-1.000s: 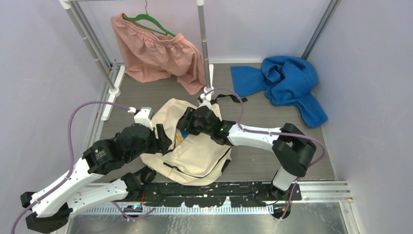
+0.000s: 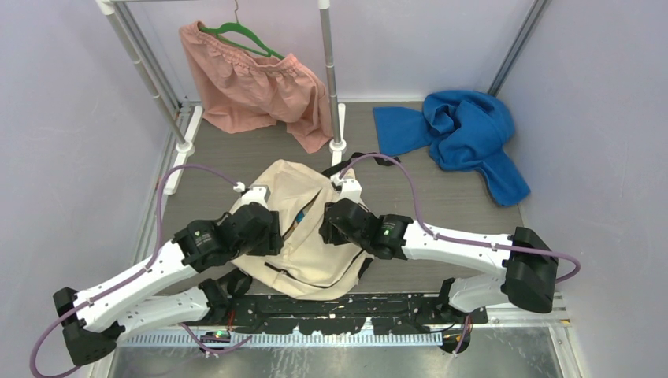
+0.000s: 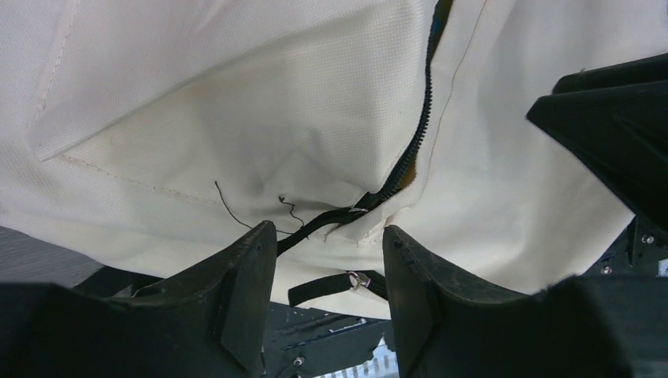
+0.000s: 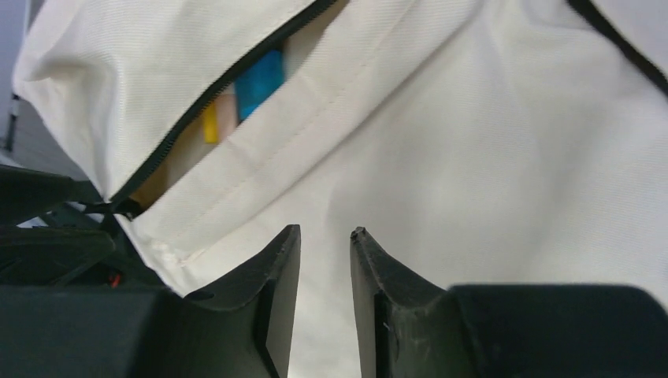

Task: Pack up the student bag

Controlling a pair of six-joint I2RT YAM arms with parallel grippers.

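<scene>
A cream bag lies flat under both arms in the top view. Its zipper is partly open, and inside show a blue item and a yellow one. My left gripper is open above the bag near the lower end of that zipper, with nothing between its fingers. My right gripper is part open over the plain cream fabric beside the pocket opening, nothing visible between its fingers.
Pink shorts hang on a green hanger at the back left, between white rack poles. A blue cloth lies at the back right. Bare floor shows right of the bag.
My right gripper has moved right and down, away from the pocket opening. My left gripper has shifted slightly right. The pocket's gap looks narrower than a second ago.
</scene>
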